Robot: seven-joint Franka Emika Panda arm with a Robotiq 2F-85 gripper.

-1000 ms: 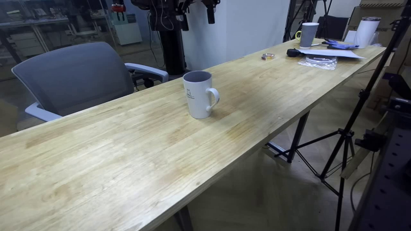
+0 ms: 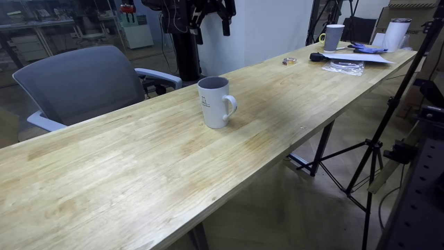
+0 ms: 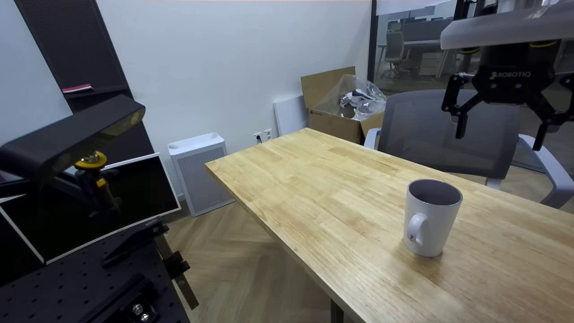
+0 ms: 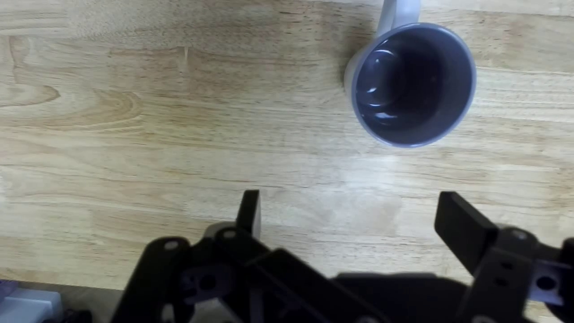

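A white mug (image 2: 214, 109) with a grey inside and a small drawing on its side stands upright on the wooden table. Its handle faces the table's near edge in the second exterior view, where the mug (image 3: 430, 226) is at the right. Above the table's chair side hangs my gripper (image 3: 499, 141), open and empty, well clear of the mug. From the wrist, the mug (image 4: 411, 89) appears beyond the spread fingertips of my gripper, toward the upper right, and only bare wood shows between the fingers.
Around the mug the table (image 2: 125, 175) is bare. At its far end are a grey cup (image 2: 333, 38), a white tumbler (image 2: 396, 35), blue gloves (image 2: 368, 48), paper and a small roll of tape (image 2: 289, 61). An office chair (image 2: 87, 85) stands against the long side; a tripod (image 2: 374, 143) stands opposite.
My gripper has come down slightly at the top of the first exterior view, its fingers now a little lower. The mug has stayed in place.
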